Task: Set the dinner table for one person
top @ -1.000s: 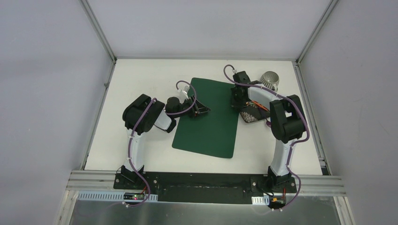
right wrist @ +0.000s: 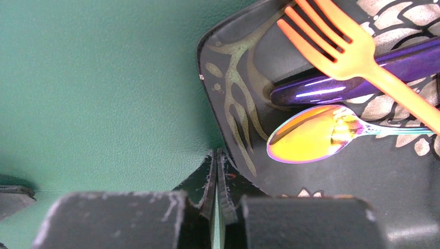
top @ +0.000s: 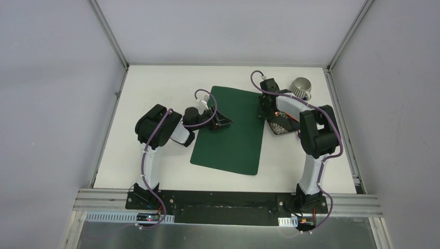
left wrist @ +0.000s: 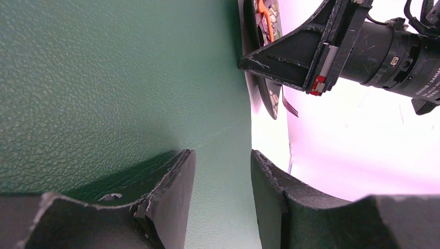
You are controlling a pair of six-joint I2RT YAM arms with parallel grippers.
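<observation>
A green mat (top: 228, 150) lies mid-table. My left gripper is over the mat, fingertips apart with nothing between them. A dark patterned tray (top: 278, 127) lies at the mat's right edge, partly under the right arm. In the right wrist view it holds an orange fork (right wrist: 353, 62), a shiny spoon (right wrist: 316, 135) and a purple handle (right wrist: 306, 93), its other end hidden. My right gripper is shut at the tray's left rim, nothing visible between its fingers.
A ribbed cup (top: 300, 85) stands at the back right, beside the right arm. The white table (top: 145, 88) is clear at the back left and along the front.
The right gripper and arm have shifted slightly to the right; the tray and cup appear shifted slightly right too. The left arm looks still.
</observation>
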